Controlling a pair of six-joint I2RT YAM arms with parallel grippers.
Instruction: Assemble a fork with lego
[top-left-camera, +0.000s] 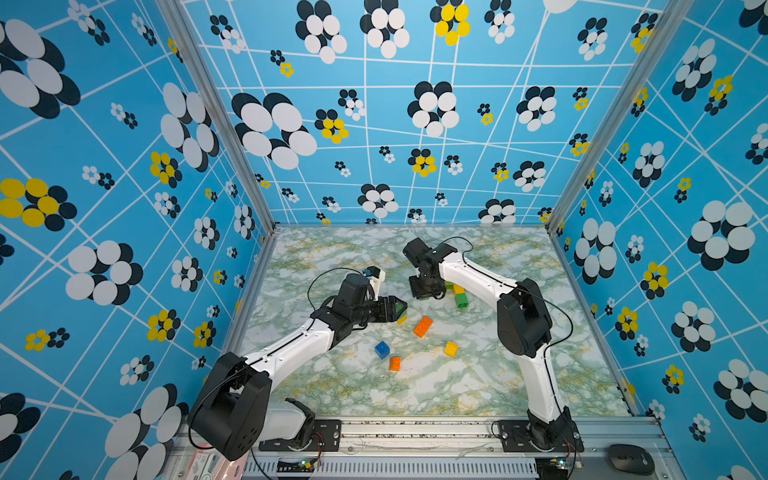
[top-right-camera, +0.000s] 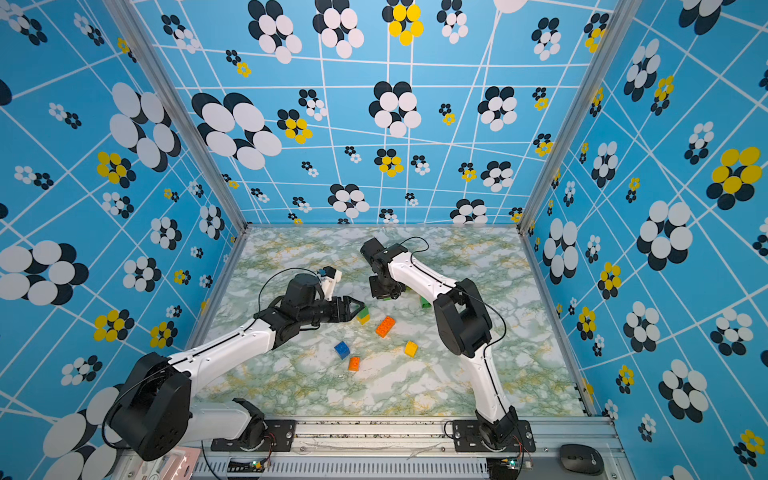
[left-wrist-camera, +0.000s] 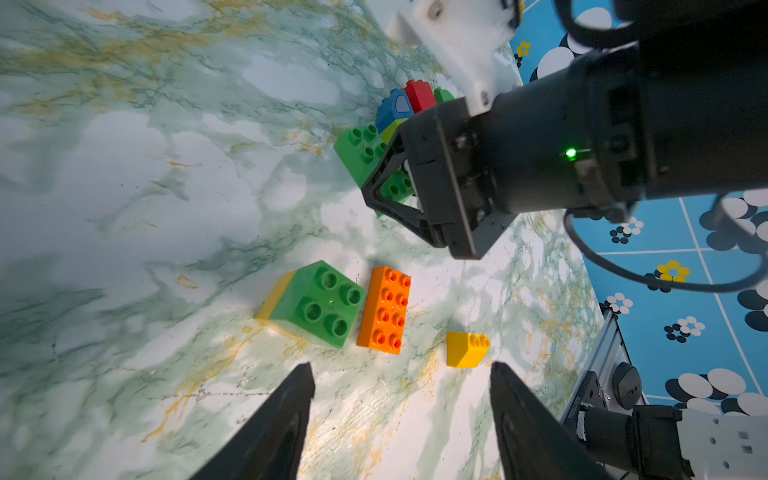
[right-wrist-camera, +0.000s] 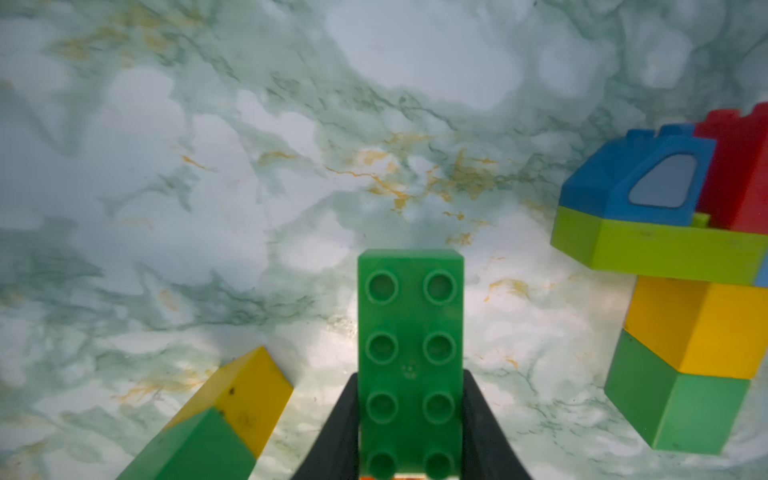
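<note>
My right gripper is shut on a long green brick (right-wrist-camera: 409, 320), held over the table near a built group of blue (right-wrist-camera: 636, 180), red (right-wrist-camera: 740, 168), lime (right-wrist-camera: 656, 244), yellow (right-wrist-camera: 696, 320) and green (right-wrist-camera: 700, 408) bricks. My left gripper is open with nothing between its fingers, facing a short green brick (left-wrist-camera: 324, 304) on a yellow one (left-wrist-camera: 276, 300). In the top views the left gripper is just above that pair, with the right gripper behind it, to the right.
On the marble table (top-left-camera: 512, 376) lie an orange brick (left-wrist-camera: 384, 312), a yellow brick (left-wrist-camera: 465, 349), a blue brick (top-left-camera: 382, 349) and a small orange brick (top-left-camera: 394, 363) toward the front. The table's front and outer parts are mostly clear; both arms crowd the middle.
</note>
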